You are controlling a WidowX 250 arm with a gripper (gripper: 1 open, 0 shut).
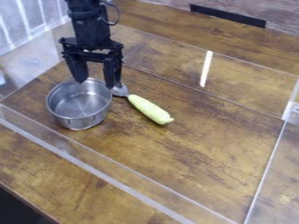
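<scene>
A steel pot [79, 111] sits on the wooden table at the left. Above and behind it is my black gripper [96, 59], open, with nothing seen between its fingers. A pale yellow-green elongated object [149, 109], perhaps a toy corn cob, lies to the right of the pot, angled toward the front right. A small grey piece [121, 90] is at its far end; what it is I cannot tell.
The wooden table [205, 162] is clear to the right and in front. Clear low walls edge the work area, and a white strip [207, 68] stands out toward the back right.
</scene>
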